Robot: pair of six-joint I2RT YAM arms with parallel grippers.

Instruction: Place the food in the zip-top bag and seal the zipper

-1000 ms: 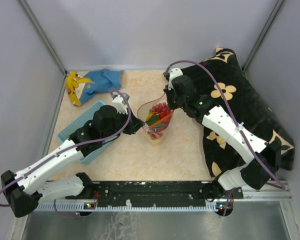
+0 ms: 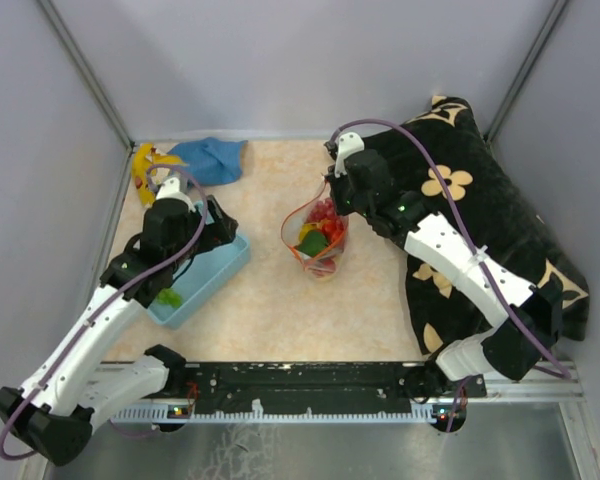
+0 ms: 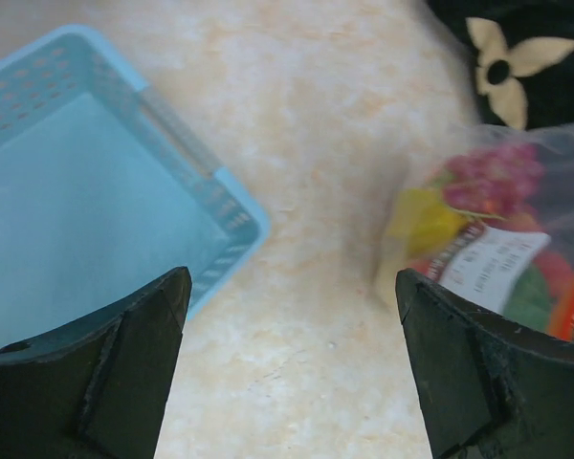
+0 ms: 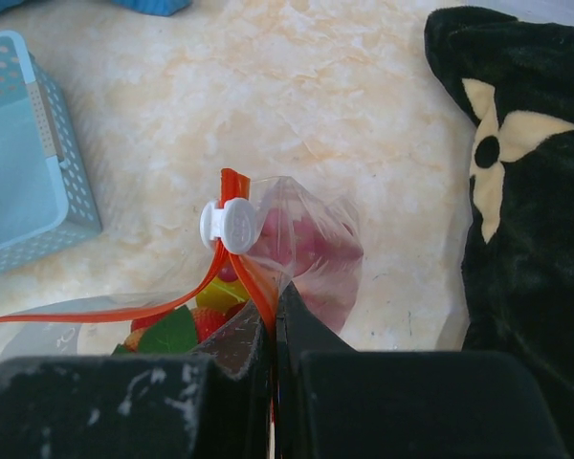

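The zip top bag [image 2: 320, 250] stands on the table's middle, holding red grapes, yellow and green pieces and other red food; its orange-rimmed mouth is partly open, with a white slider [image 4: 231, 226] on it. My right gripper is shut on the bag's orange zipper edge near the slider. My left gripper [image 2: 225, 225] hangs open above the blue basket [image 3: 124, 191], nothing between its fingers. The basket holds something green [image 2: 168, 296] at its near end.
A blue cloth [image 2: 208, 160] with a yellow patterned part lies at the back left. A black flowered fabric [image 2: 480, 230] covers the right side. Bare table lies around the bag.
My left gripper has let go of the bag's left edge and moved left and back over the basket. The right arm stays put.
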